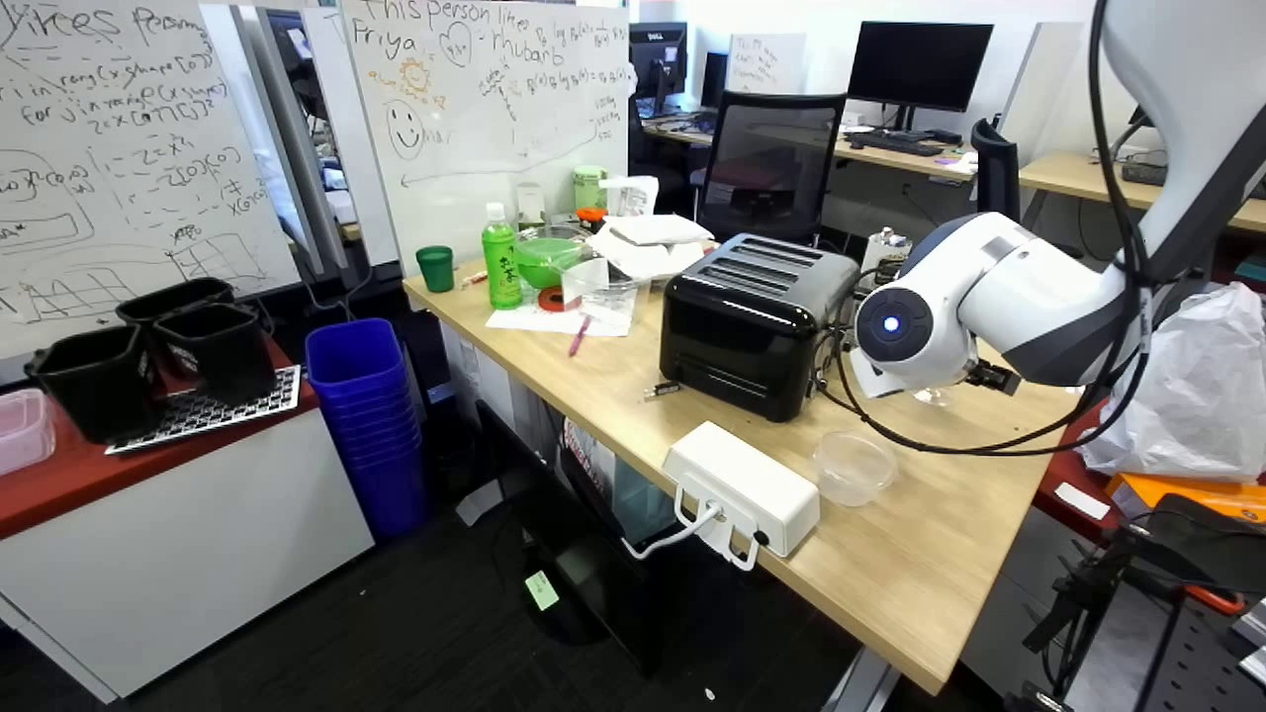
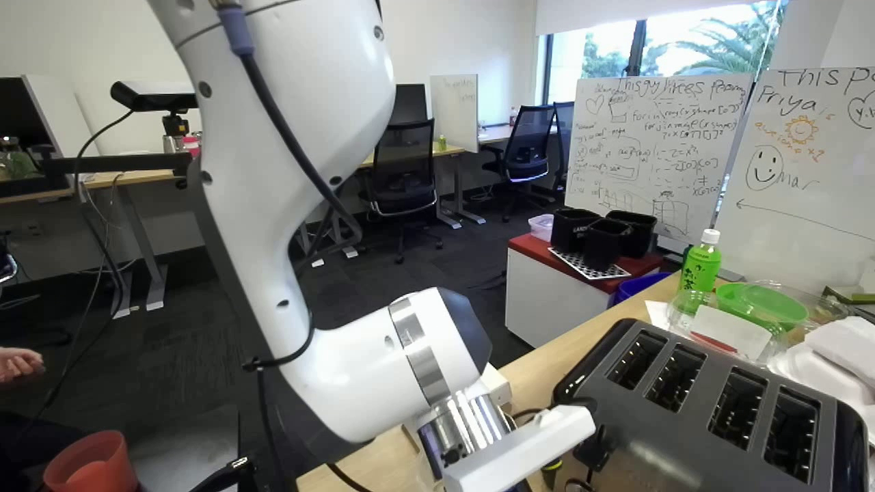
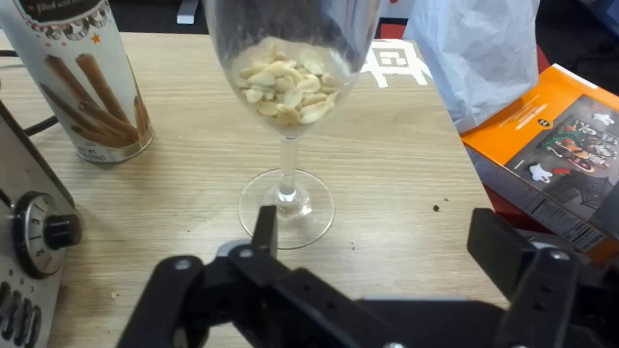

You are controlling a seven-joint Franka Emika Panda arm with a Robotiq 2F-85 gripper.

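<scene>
A stemmed clear glass stands upright on the table in the wrist view, with pale sliced nuts in its bowl; its rim is cut off by the top of the frame. My gripper is open, its fingers wide apart and only tabletop between them. The left finger overlaps the near edge of the glass's foot in the picture; contact cannot be judged. In exterior view 1 the arm hides most of the glass, leaving its foot visible beneath. A clear plastic bowl sits nearby on the table.
The black toaster stands left of the glass, and a wafer tin is behind it to the left. A white box lies at the table's front edge. An orange box and white bag lie beyond the right edge.
</scene>
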